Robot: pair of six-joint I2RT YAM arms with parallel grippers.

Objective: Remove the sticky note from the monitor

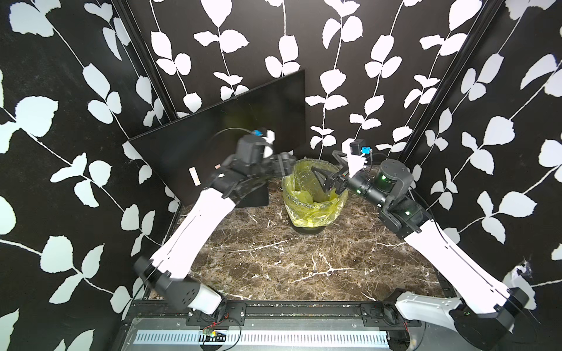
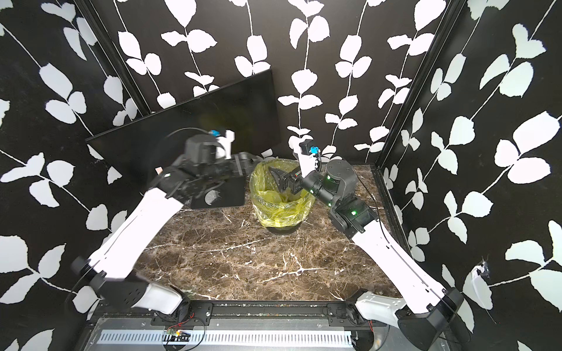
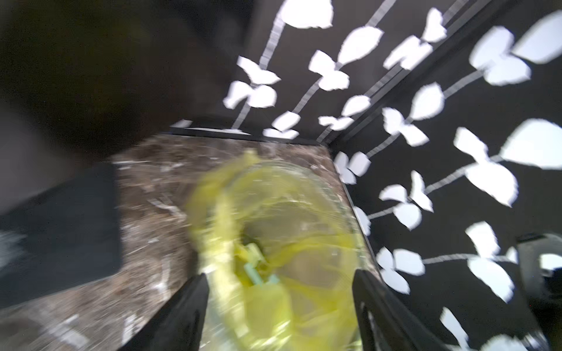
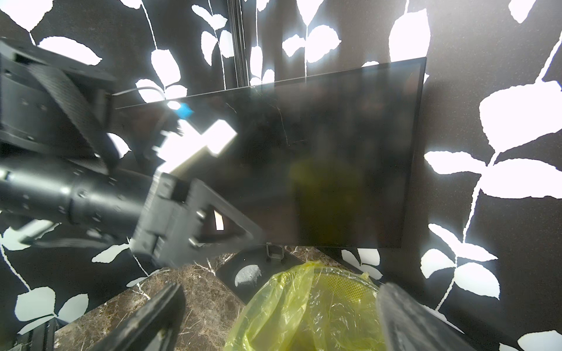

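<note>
The black monitor (image 1: 158, 161) stands at the back left with two pale sticky notes low on its screen, one (image 1: 194, 176) in plain view, the other mostly behind my left arm. A yellow-lined bin (image 1: 310, 213) stands to its right; a small light green piece (image 3: 255, 270) lies inside it, blurred. My left gripper (image 1: 285, 165) is raised at the bin's left rim, in front of the monitor, fingers apart with nothing seen between them. My right gripper hangs over the bin's right part, fingers apart and empty.
The marble tabletop (image 1: 275, 263) is clear in front of the bin. Patterned black walls close in the back and both sides. The monitor's base (image 2: 216, 199) sits just left of the bin.
</note>
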